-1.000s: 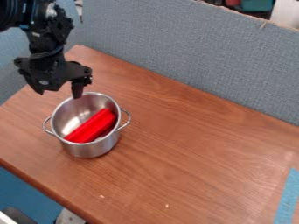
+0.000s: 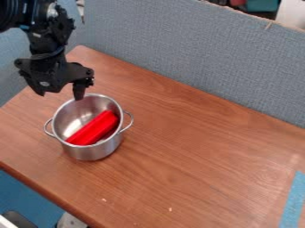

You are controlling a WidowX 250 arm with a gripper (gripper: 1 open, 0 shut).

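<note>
A steel pot point(image 2: 88, 150) with two loop handles stands on the left part of the wooden table. Inside it lies a red cylindrical object point(image 2: 95, 127), tilted along the pot's floor. The black gripper point(image 2: 60, 88) hangs at the upper left, above and just behind the pot's rim, its fingers apart and open, with nothing seen between them.
The wooden table point(image 2: 202, 160) is bare to the right of the pot. Grey padded walls point(image 2: 191, 53) run along the back and the upper left. A blue tape strip point(image 2: 293, 198) lies at the right edge.
</note>
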